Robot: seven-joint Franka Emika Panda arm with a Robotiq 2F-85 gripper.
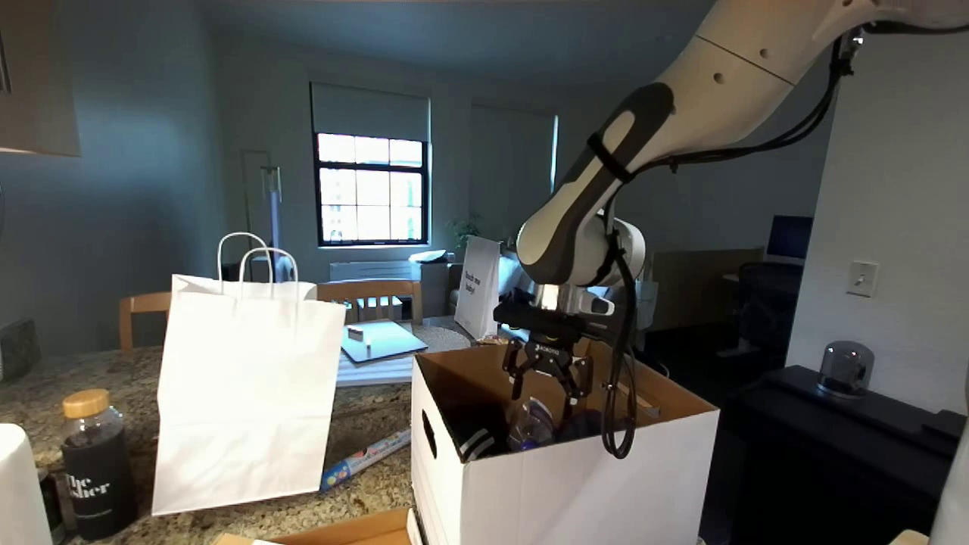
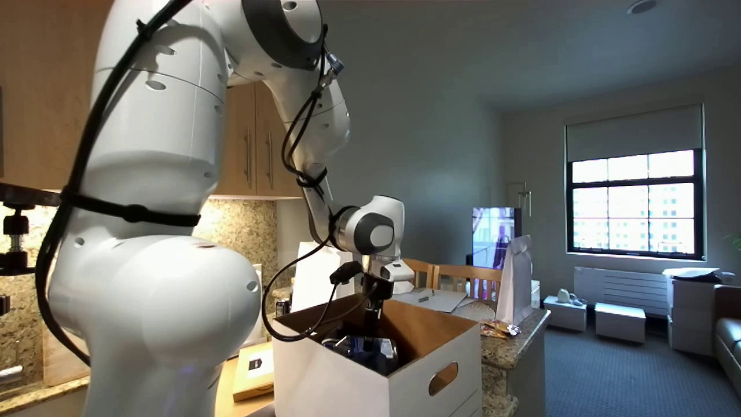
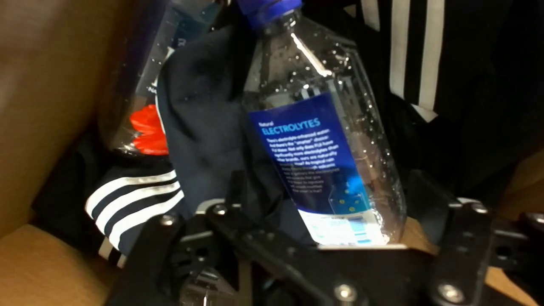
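In the wrist view a clear plastic bottle (image 3: 316,137) with a blue label and blue cap lies slanted on dark clothing (image 3: 209,102) with white stripes. A second bottle (image 3: 148,109) with a red flower print lies to its left. My gripper is open, its fingers on either side of the first bottle's lower end in that view, with the bottle not gripped. From outside, my gripper (image 1: 546,389) points down inside the mouth of the white box (image 1: 581,495). The first bottle's bottom is partly hidden by the gripper.
Brown cardboard walls (image 3: 46,127) enclose the clothing. Left of the box stand a white paper bag (image 1: 245,400) and a dark bottle with a wooden lid (image 1: 95,472). A blue tube (image 1: 363,459) lies on the granite counter.
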